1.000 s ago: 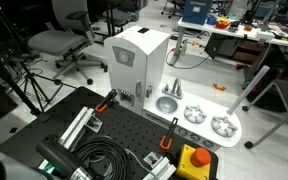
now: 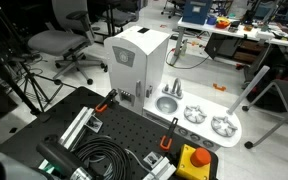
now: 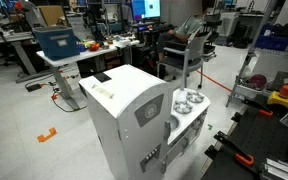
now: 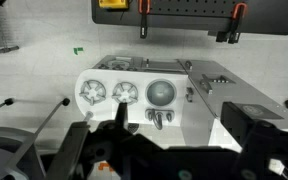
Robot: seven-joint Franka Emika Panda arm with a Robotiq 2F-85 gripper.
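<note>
A white toy kitchen stands on the floor against the edge of the black table. Its tall cabinet [image 2: 138,62], door shut, rises at the left end in exterior view 1; exterior view 2 shows the cabinet [image 3: 130,115] from its side. Beside it, the low counter holds a round grey sink [image 4: 161,93] with a faucet [image 4: 156,119] and two burners, one of them the outer burner [image 4: 93,92]. From above, in the wrist view, my gripper hangs over the kitchen, its dark fingers wide apart and nothing visible between them. Neither exterior view shows the gripper.
The black perforated table [image 2: 129,135] carries coiled black cable [image 2: 104,158], orange-handled clamps and a yellow box with a red button [image 2: 199,158]. Office chairs [image 2: 62,40] and a desk stand behind. Pale floor [image 3: 54,145] is clear beside the cabinet.
</note>
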